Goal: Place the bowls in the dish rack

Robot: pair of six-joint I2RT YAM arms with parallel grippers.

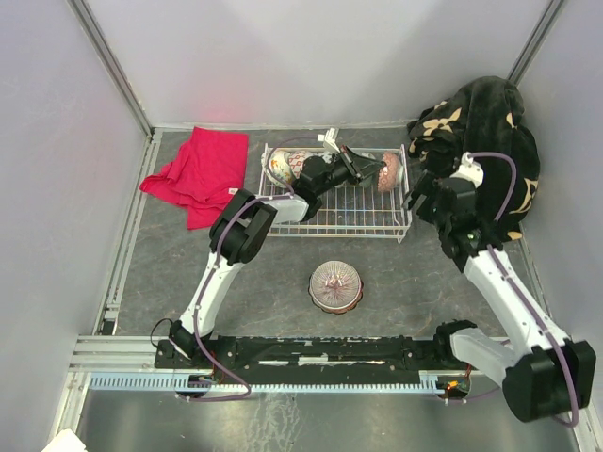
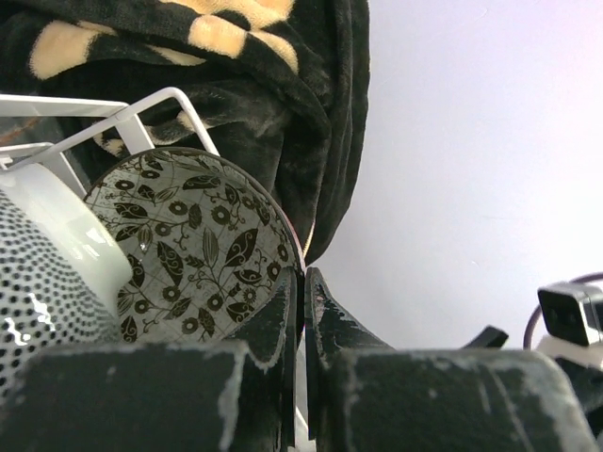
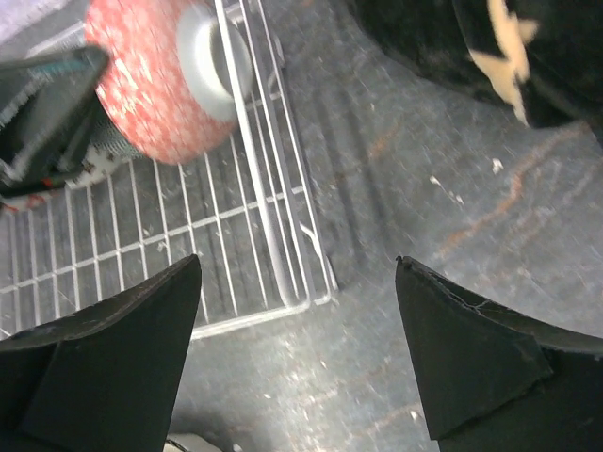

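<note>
Near the back centre stands the white wire dish rack (image 1: pixel 353 229). Patterned bowls (image 1: pixel 279 168) fill its left end. At the right end is a reddish bowl (image 1: pixel 390 170), also seen in the right wrist view as a reddish bowl (image 3: pixel 146 80) against the rack's side. My left gripper (image 1: pixel 379 166) is over the rack, shut on the rim of that bowl, whose leaf-patterned inside (image 2: pixel 203 240) faces the left wrist camera. Next to it sits a black-dotted bowl (image 2: pixel 38 273). On the counter in front, one bowl (image 1: pixel 335 286) rests upright. My right gripper (image 1: pixel 415 195) stands open and empty, right of the rack.
A dark flowered blanket (image 1: pixel 485 141) is heaped in the back right corner. To the left lies a red cloth (image 1: pixel 203 177). Counter (image 1: pixel 415 282) shows bare around the lone bowl and in front of the rack.
</note>
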